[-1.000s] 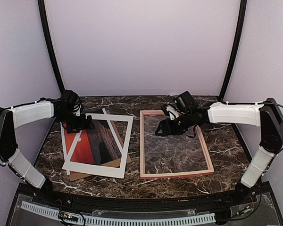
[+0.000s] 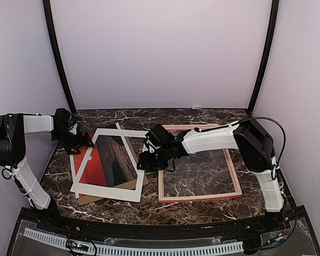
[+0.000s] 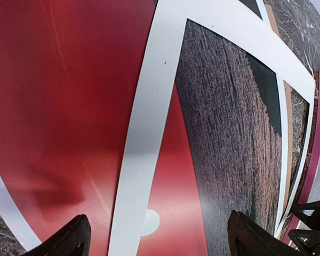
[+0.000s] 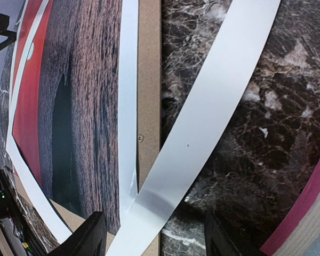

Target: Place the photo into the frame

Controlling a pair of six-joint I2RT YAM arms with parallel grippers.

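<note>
The photo (image 2: 114, 162), red on one side and dark and streaky on the other with a white border, lies askew under a white mat (image 2: 106, 192). Over its red side and the mat's left strip (image 3: 144, 128), my left gripper (image 2: 89, 142) is open and empty. My right gripper (image 2: 143, 155) hovers open around the mat's right strip (image 4: 197, 128), its fingers on either side in the right wrist view; contact cannot be told. The wooden frame (image 2: 161, 181) lies flat on the right, dark marbling showing inside it, partly covered by the right arm.
A brown board (image 2: 88, 200) shows from beneath the photo and mat. The marble table (image 2: 128, 212) is bare in front, with a narrow gap between the mat and the frame. A wall closes off each side.
My right gripper has travelled left from over the frame to the mat's right strip. My left gripper has shifted a little left. The photo, mat and frame have not moved.
</note>
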